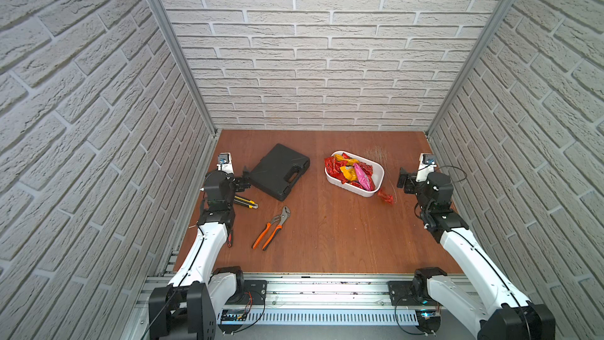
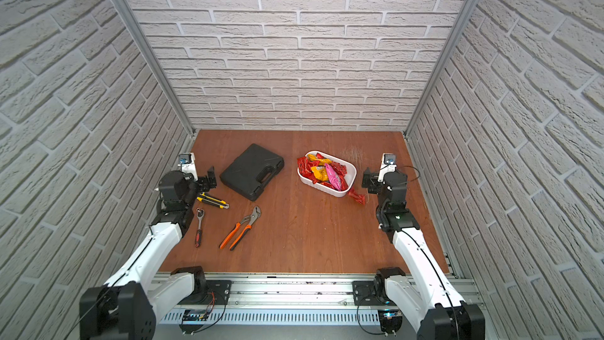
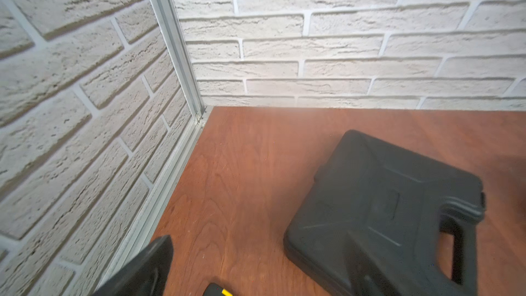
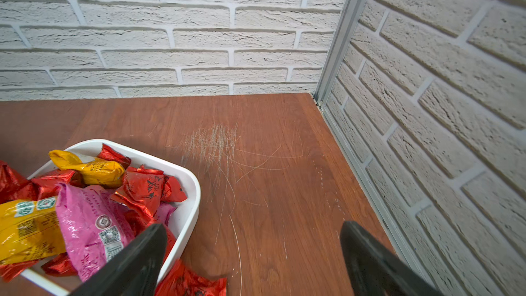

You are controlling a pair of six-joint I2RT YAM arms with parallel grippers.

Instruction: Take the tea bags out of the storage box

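Observation:
A white open box (image 4: 189,208) on the right half of the table holds several crinkled packets. Among them are a pink packet (image 4: 93,230), a yellow packet (image 4: 30,230) and red packets (image 4: 143,191); which of them are tea bags I cannot tell. One red packet (image 1: 385,197) lies on the table beside the box's near right corner. To the right of the box hovers my right gripper (image 1: 402,182), open and empty, its blurred fingers wide apart in its wrist view. Over on the left, my left gripper (image 2: 210,179) stands open beside the black case, holding nothing.
A black case (image 2: 253,171) lies left of centre. Pliers with orange handles (image 2: 241,228), a yellow-and-black tool (image 2: 212,200) and a ratchet (image 2: 198,228) lie at the front left. Bare wood (image 1: 339,233) is free at front centre.

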